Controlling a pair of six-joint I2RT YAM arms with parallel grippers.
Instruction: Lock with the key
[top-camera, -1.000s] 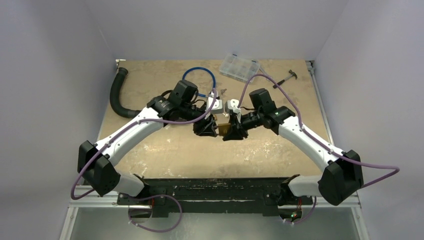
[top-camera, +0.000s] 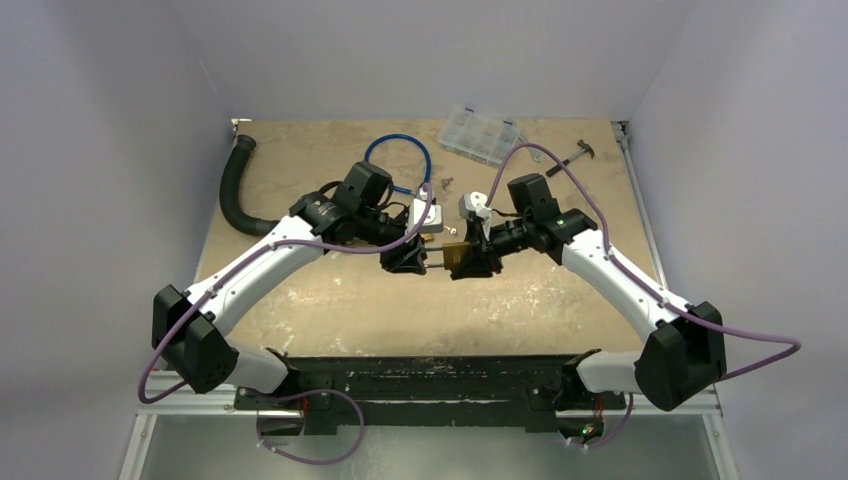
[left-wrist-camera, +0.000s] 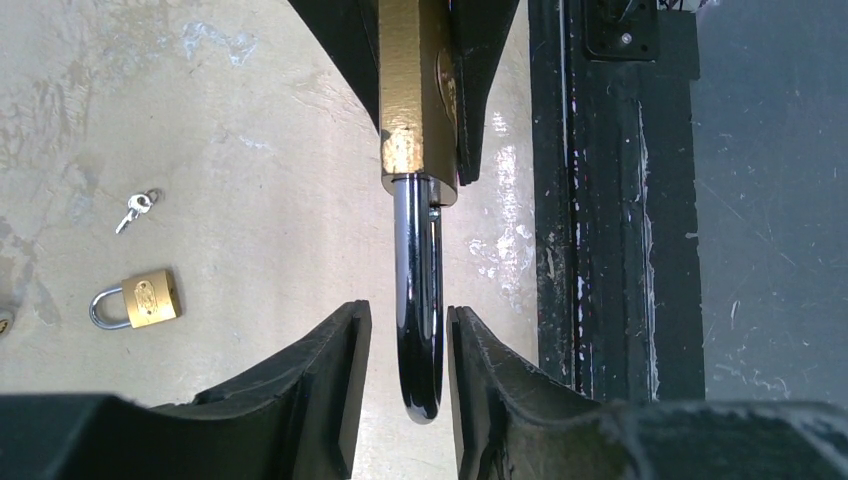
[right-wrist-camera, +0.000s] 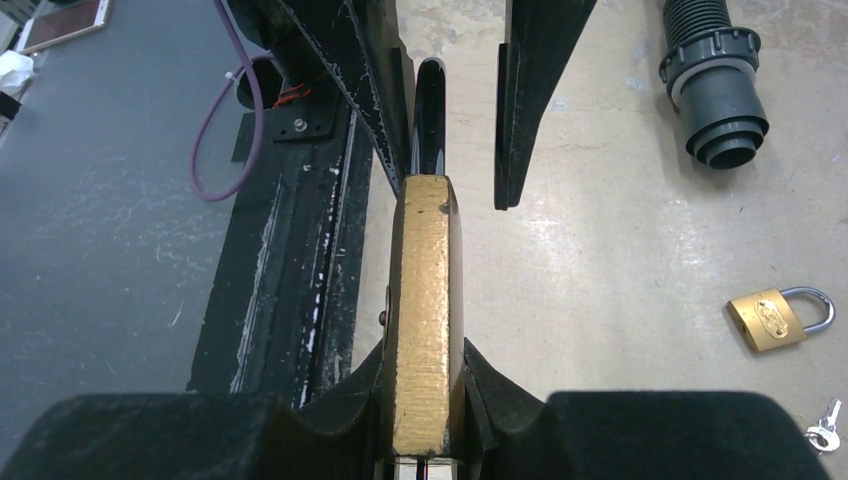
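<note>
A brass padlock (right-wrist-camera: 424, 310) is clamped edge-on between the fingers of my right gripper, which is shut on it. Its long steel shackle (left-wrist-camera: 410, 290) points away from the body toward my left gripper. That left gripper is part open, its two fingers either side of the shackle with gaps showing. On the table in the left wrist view lies a small key (left-wrist-camera: 139, 208) on a ring, near a second brass padlock (left-wrist-camera: 151, 297) with its shackle. The keyhole of the held padlock is hidden.
A black hose (top-camera: 233, 185) curves along the left. At the back are a blue tube (top-camera: 398, 138), a clear box (top-camera: 478, 136) and a hammer (top-camera: 571, 158). The front of the tabletop (top-camera: 440, 320) is bare.
My right gripper and the held padlock have shifted slightly right. More of the shackle shows between the grippers. The left gripper drew slightly left.
</note>
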